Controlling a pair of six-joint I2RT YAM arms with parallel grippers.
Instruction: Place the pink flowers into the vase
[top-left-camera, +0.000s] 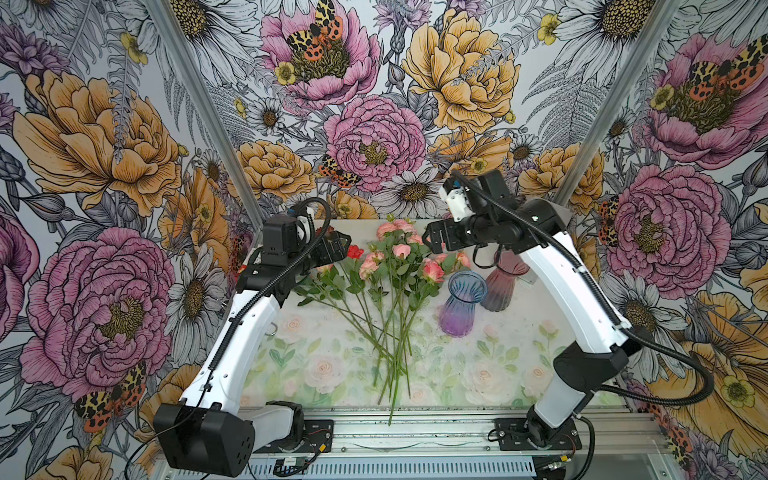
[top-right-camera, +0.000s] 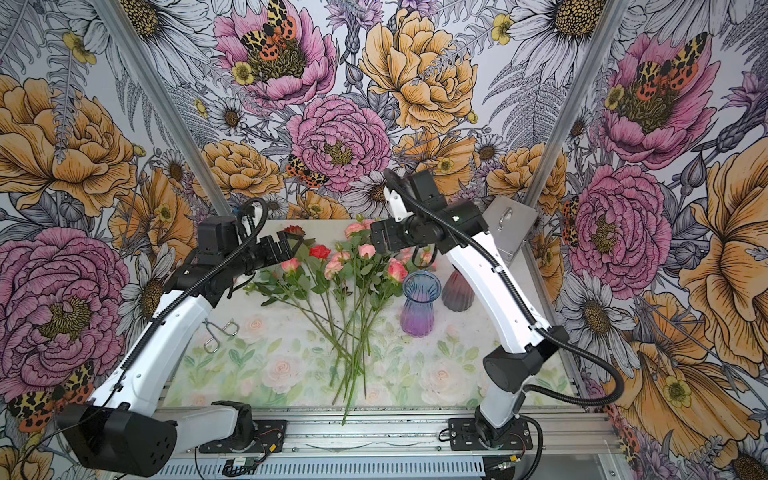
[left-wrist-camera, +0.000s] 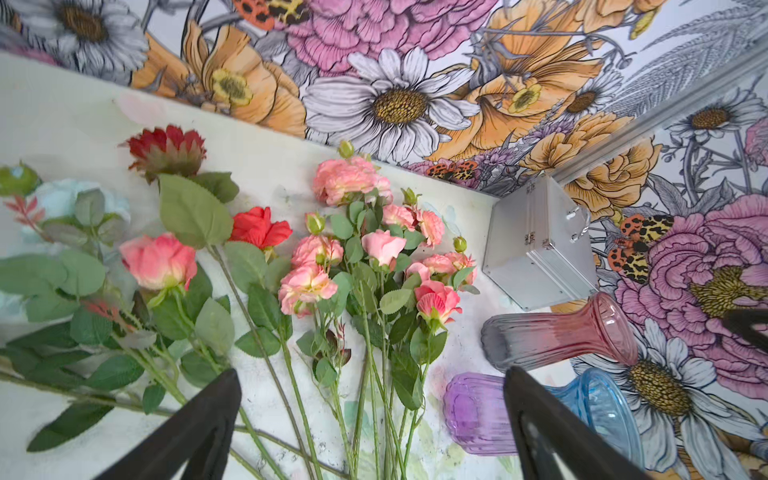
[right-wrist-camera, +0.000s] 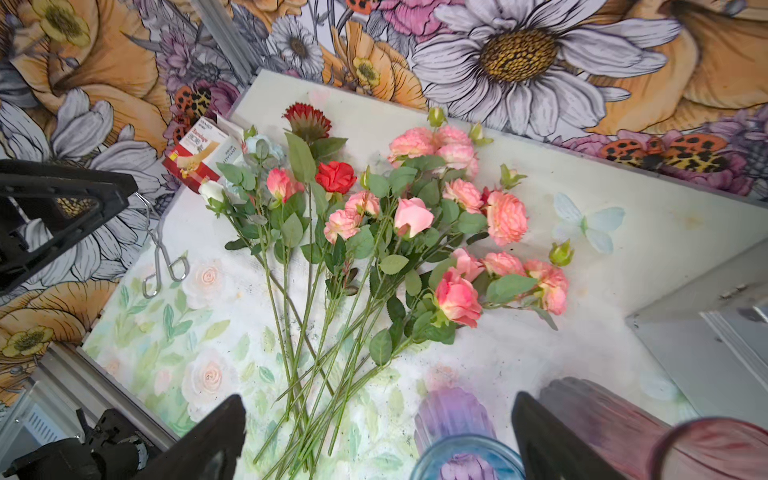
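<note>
Pink flowers (right-wrist-camera: 413, 216) on long green stems lie in a loose bunch on the table, their blooms toward the back. A red flower (right-wrist-camera: 335, 177) and a dark red one lie among them. Just right of the bunch stands a blue and purple vase (top-left-camera: 462, 304); a red and grey vase (top-right-camera: 459, 291) is beside it, partly hidden by the right arm in the top left view. My left gripper (top-left-camera: 345, 247) hovers open near the left blooms, with nothing held. Over the right blooms my right gripper (top-left-camera: 430, 237) is raised, open and empty.
At the back right stands a silver case (left-wrist-camera: 537, 240). A small red and white box (right-wrist-camera: 205, 153) sits at the back left, with scissors (right-wrist-camera: 165, 263) nearer the front. The front right of the table is clear.
</note>
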